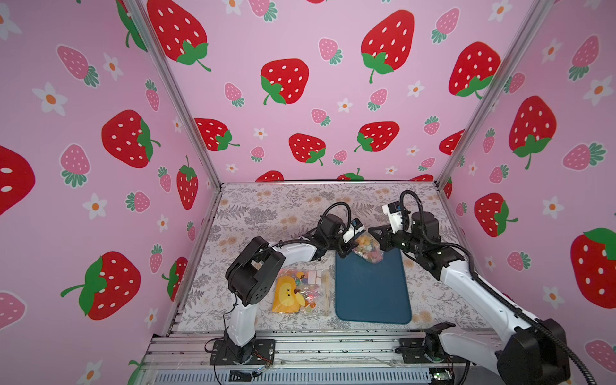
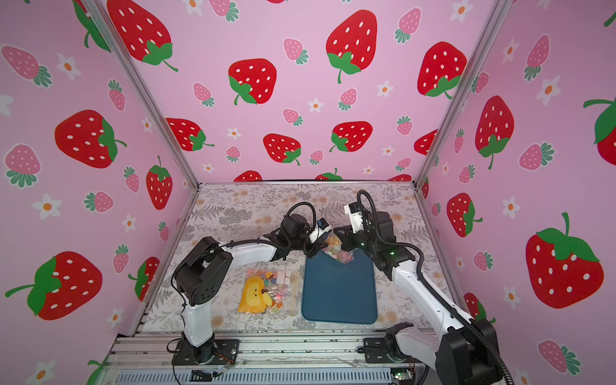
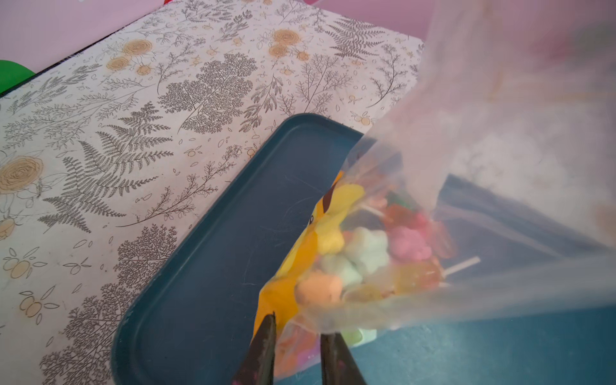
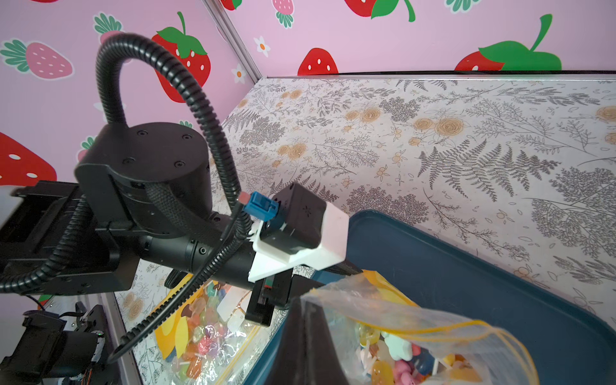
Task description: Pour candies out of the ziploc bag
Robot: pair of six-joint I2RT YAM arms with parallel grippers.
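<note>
A clear ziploc bag [image 3: 385,256] of colourful candies, with a yellow printed side, hangs slanted over the blue tray [image 1: 372,301]. In the right wrist view its mouth gapes, edged by a yellow line, with candies [image 4: 397,349] inside. My right gripper is shut on the bag's upper edge, which runs from its fingertips. My left gripper is at the bag's lower end, its two fingers apart; bag film shows behind and between them, and I cannot tell whether they touch it. From above, the arms hide part of the bag.
On the table left of the tray lies a second candy bag [image 1: 298,292] with a yellow bear print. The tray's front half is bare. Both grippers are close together over the tray's far end.
</note>
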